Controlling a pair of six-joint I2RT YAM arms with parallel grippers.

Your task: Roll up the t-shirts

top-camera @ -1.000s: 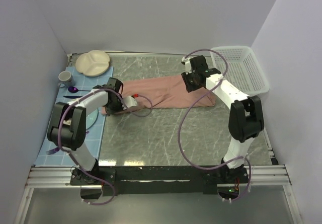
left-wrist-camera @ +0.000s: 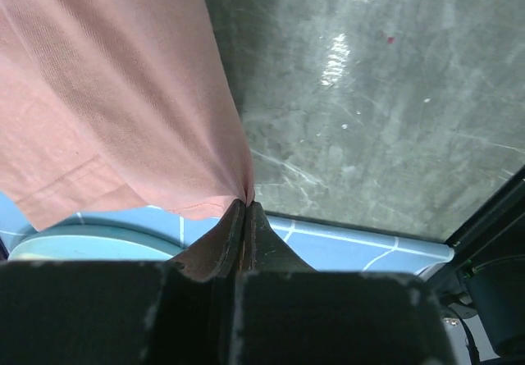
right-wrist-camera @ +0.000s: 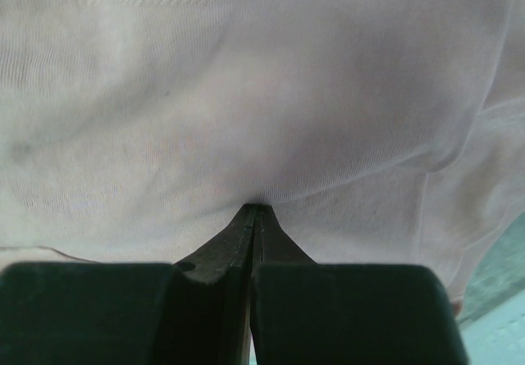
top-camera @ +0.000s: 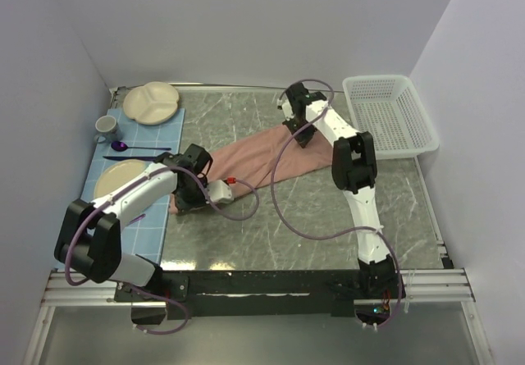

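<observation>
A pink t shirt lies stretched across the table, slanting from front left to back right. At its front left corner is my left gripper. In the left wrist view, the shirt's fabric gathers to a point between the shut fingertips. My right gripper is over the right half of the shirt, pointing down. Its shut fingertips touch the layered, creased fabric in the right wrist view. Whether a fold is pinched there cannot be seen.
At the back right stands an empty white basket. On the left, a blue mat bears a grey mug, plates, a purple spoon and a dark knife. The table's front middle is clear.
My left gripper has moved toward the front, and the shirt's left end has come with it, so the shirt now slants. My right gripper has shifted slightly left over the shirt.
</observation>
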